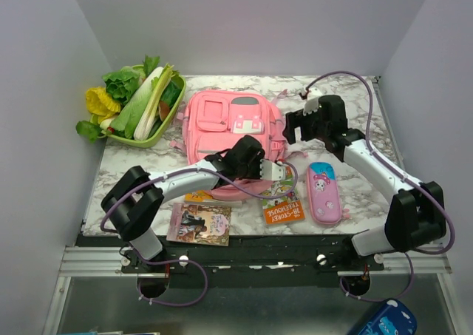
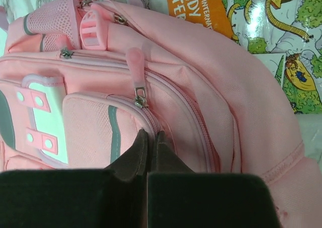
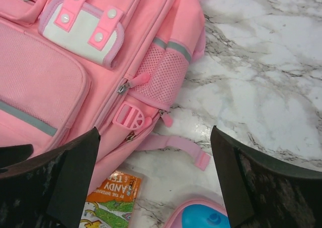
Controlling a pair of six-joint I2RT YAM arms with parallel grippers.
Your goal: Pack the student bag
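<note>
The pink backpack (image 1: pixel 214 113) lies flat on the marble table, its front pockets facing up. My left gripper (image 1: pixel 219 158) is down over it, shut. In the left wrist view its fingertips (image 2: pixel 152 137) meet at the curved zipper of the front pocket (image 2: pixel 88 127), and nothing clear shows between them; a zipper pull (image 2: pixel 136 67) stands just beyond. My right gripper hangs open and empty over the bag's right side, near a buckle (image 3: pixel 129 116). In front lie a treehouse book (image 1: pixel 284 212), a storybook (image 1: pixel 199 224) and a pink pencil case (image 1: pixel 323 191).
A green basket (image 1: pixel 151 139) full of vegetables stands at the back left. Part of another book (image 1: pixel 198 196) shows under the bag's front edge. Bare marble (image 1: pixel 362 194) lies to the right of the pencil case. A strap (image 3: pixel 186 145) trails from the bag.
</note>
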